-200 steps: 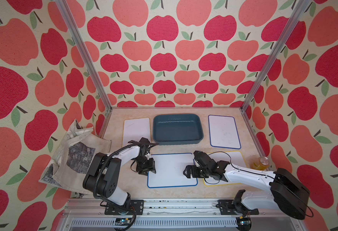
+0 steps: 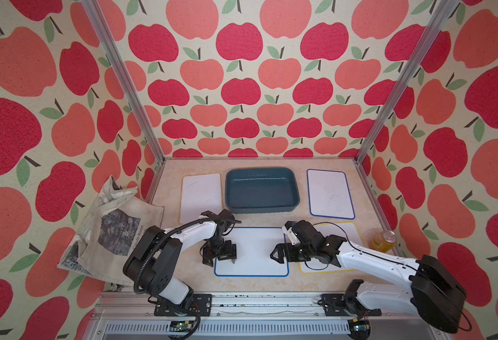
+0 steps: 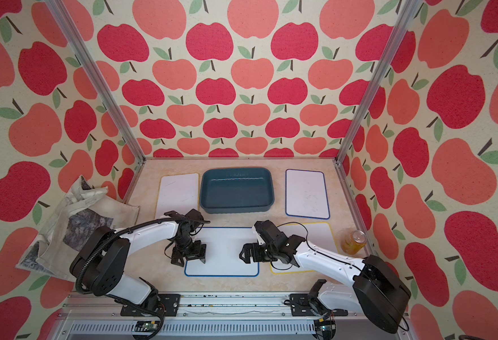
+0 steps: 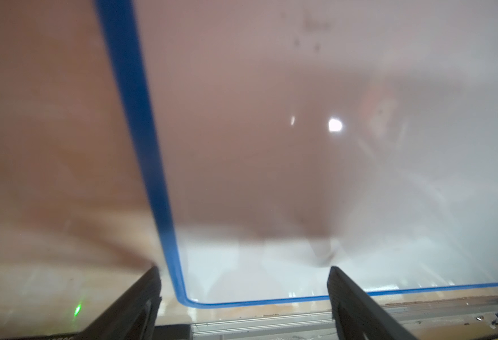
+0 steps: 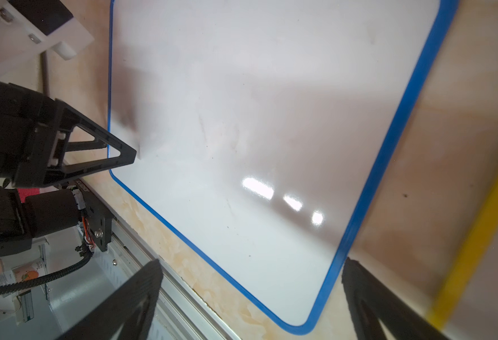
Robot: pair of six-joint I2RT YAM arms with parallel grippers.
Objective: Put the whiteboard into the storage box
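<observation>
A blue-edged whiteboard lies flat on the table front centre, filling much of both wrist views. My left gripper hangs low over its left end; in the left wrist view its fingers are apart, straddling the blue side edge with nothing held. At the board's right end is my right gripper, its fingers apart on either side of the edge strip near a corner, empty. The teal storage box stands empty behind the board.
Other boards lie at back left, back right and front right, partly under my right arm. A cloth bag is at left, an amber container at far right.
My left gripper has moved slightly toward the front and right over the board. The front board has shifted slightly left since a second ago; the right arm has moved slightly.
</observation>
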